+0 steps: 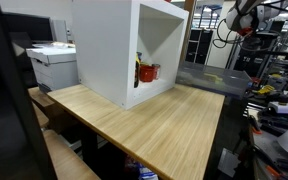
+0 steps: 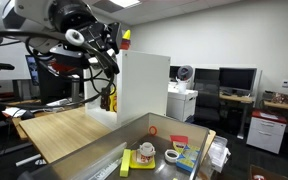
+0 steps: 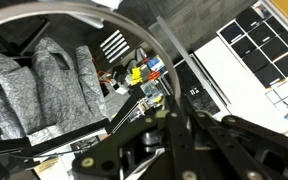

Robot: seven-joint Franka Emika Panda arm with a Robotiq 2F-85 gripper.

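My gripper is raised high, well away from the tabletop. Its dark fingers look shut in the wrist view, but what lies between them cannot be made out. A broad, blurred curved band (image 3: 149, 30) sweeps across that view and runs down beside the fingers; whether it is held or only a loop near the camera is unclear. The arm (image 2: 74, 25) fills the upper left of exterior view 2. In exterior view 1 only part of the arm (image 1: 252, 22) shows, at the top right.
A white open cabinet (image 1: 104, 50) stands on the wooden table (image 1: 149, 125), with a red container (image 1: 147, 73) inside it. The table's front part is bare. A grey bin (image 2: 156, 128) holds a white cup (image 2: 145, 153), a yellow item and several other things.
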